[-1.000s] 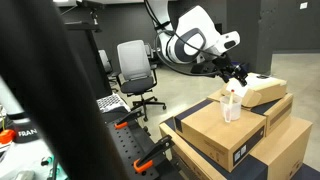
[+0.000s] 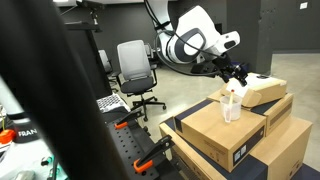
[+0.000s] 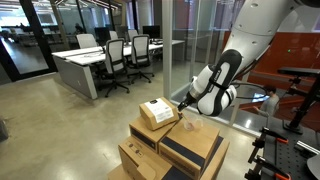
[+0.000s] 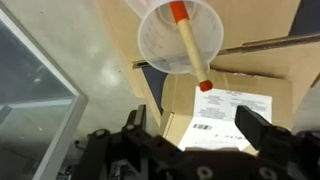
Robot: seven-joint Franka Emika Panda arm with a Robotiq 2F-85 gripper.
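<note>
A clear plastic cup (image 4: pixel 182 38) stands on a cardboard box (image 2: pixel 215 127). Inside it leans a tan stick (image 4: pixel 188 36) with red ends, one end rising past the rim towards the camera. In exterior view 1 the cup (image 2: pixel 231 107) sits near the box's back right part, and my gripper (image 2: pixel 236 78) hangs just above it. The wrist view shows my gripper open, its dark fingers wide apart. Nothing is held between them; the stick's red tip lies a little beyond the gap. From exterior view 2 the cup (image 3: pixel 191 128) is only faintly visible.
Behind the cup lies another cardboard box (image 3: pixel 157 113), and a white label (image 4: pixel 228 118) shows on cardboard in the wrist view. More boxes (image 2: pixel 285 145) surround the working box. Open floor (image 3: pixel 65 125) and office chairs (image 2: pixel 135 68) are farther off.
</note>
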